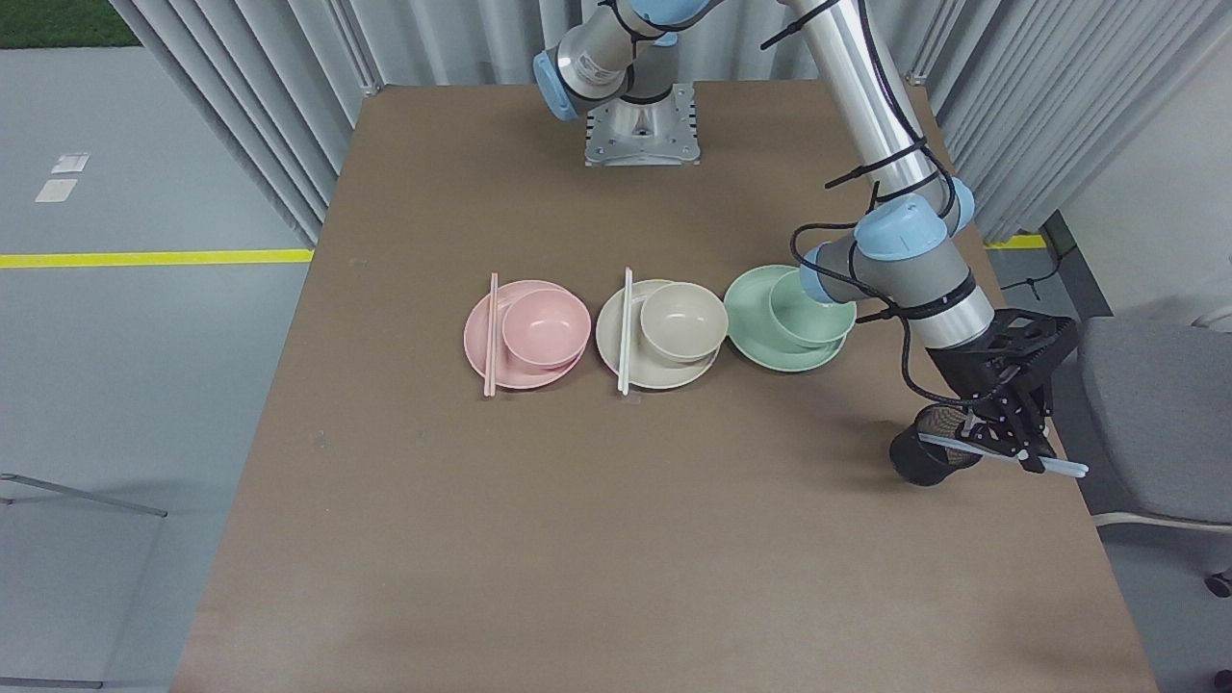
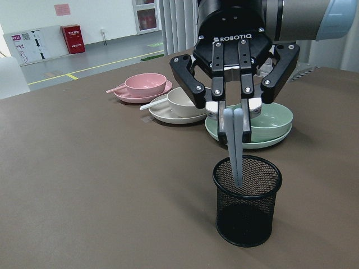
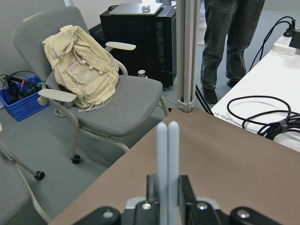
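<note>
My gripper [image 2: 234,110] is shut on a pair of pale blue-grey chopsticks [image 2: 238,147], held horizontally in the front view, over the rim of a black mesh cup [image 2: 245,216]. In the wrist view the chopsticks [image 3: 167,164] fill the fingers. Three sets sit in a row: a pink bowl [image 1: 546,328] on a pink plate with pink chopsticks [image 1: 491,335]; a white bowl [image 1: 683,320] on a white plate with white chopsticks [image 1: 626,330]; a green bowl [image 1: 806,312] on a green plate, with no chopsticks seen on it.
The brown table [image 1: 624,531] is clear in front of the sets. The mesh cup stands near the right edge, with a grey chair [image 1: 1155,416] beyond it. A white table with cables [image 3: 267,122] shows in the wrist view.
</note>
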